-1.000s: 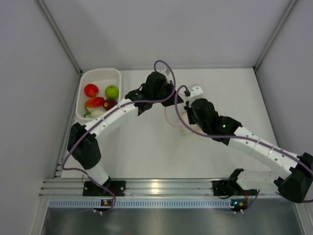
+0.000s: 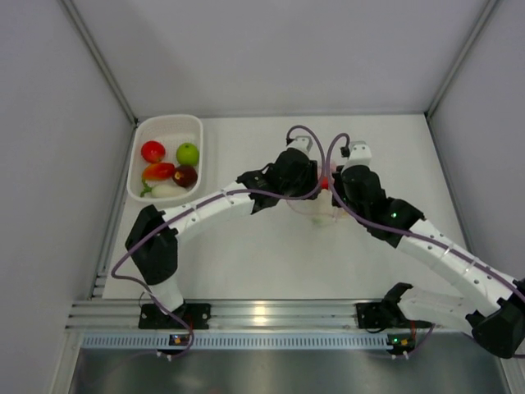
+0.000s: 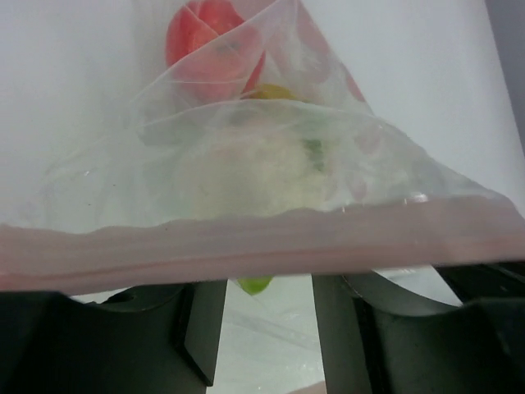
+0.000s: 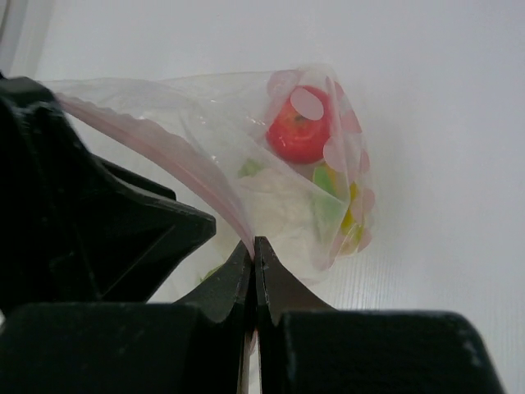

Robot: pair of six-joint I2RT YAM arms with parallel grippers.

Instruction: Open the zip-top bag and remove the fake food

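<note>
The clear bag (image 3: 205, 156) with pink zip strip (image 3: 246, 246) holds a red tomato (image 3: 209, 45), something pale and a yellow-green piece. In the right wrist view the tomato (image 4: 299, 127) shows through the plastic (image 4: 213, 115). My left gripper is below the strip in its view, its fingers apart, with plastic seen between them. My right gripper is shut on the bag's edge, which runs down into its fingertips. Both grippers are close together over the bag in the top view.
A white bin (image 2: 131, 176) of fake fruit and vegetables stands at the left. The table (image 2: 230, 263) is clear in front of and behind the arms. Walls border both sides.
Both arms have moved right and toward the table's front in the top view, staying close together, and the bag between them shows more.
</note>
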